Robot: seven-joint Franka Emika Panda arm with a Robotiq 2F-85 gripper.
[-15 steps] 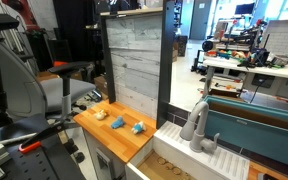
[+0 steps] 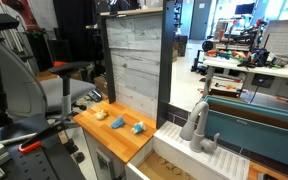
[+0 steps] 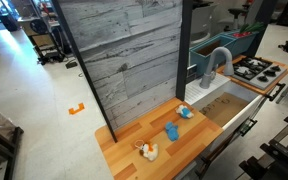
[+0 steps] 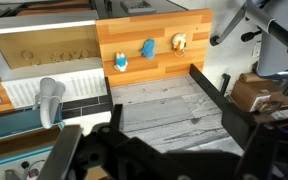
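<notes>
Three small toys rest apart on the wooden counter (image 3: 142, 136). One is a white and orange figure (image 3: 147, 151), one a plain blue figure (image 3: 171, 131), and one a blue and white figure (image 3: 184, 111) closest to the sink. From above, the wrist view has the same blue and white figure (image 4: 121, 62), blue figure (image 4: 148, 48) and white and orange figure (image 4: 178, 42) along its upper part. My gripper shows as dark, blurred shapes at the bottom of that view, its fingers spread and open, with no object between them. It is well away from the toys.
A grey faucet (image 2: 196, 128) stands by a white-rimmed sink (image 2: 207, 160). Behind it sits a teal bin (image 2: 252, 127). The grey plank wall (image 3: 134, 60) with black posts borders the counter. A stove (image 3: 254, 71) lies beyond the sink. Bare wood surrounds the toys.
</notes>
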